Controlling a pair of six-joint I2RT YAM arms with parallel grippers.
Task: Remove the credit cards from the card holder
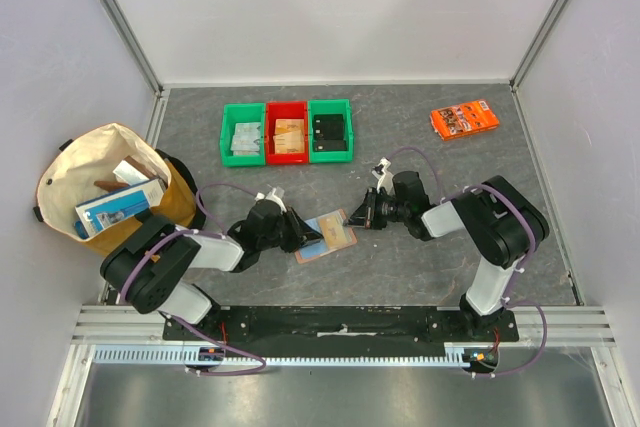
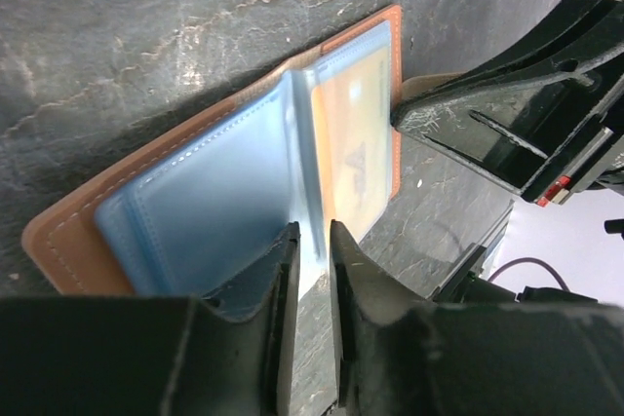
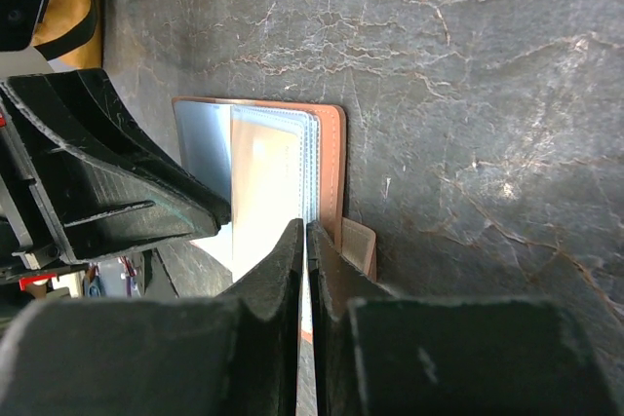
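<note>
The brown card holder [image 1: 338,240] lies opened out on the table between both arms. In the left wrist view, a blue sleeve [image 2: 210,197] fills its near side and a pale cream card [image 2: 356,133] shows in a clear sleeve on the far side. My left gripper is slightly open over the middle of the holder, a narrow gap between its fingers, with a raised sleeve edge just beyond them. At the opposite edge, my right gripper is shut on the stitched edge of a clear sleeve [image 3: 309,158]. Its tips partly hide that edge.
Green and red trays [image 1: 286,104] with cards and dark items stand behind the holder. An orange packet [image 1: 464,119] lies at the back right, and a tan bag [image 1: 165,209] stands at the left. Table is clear around the holder.
</note>
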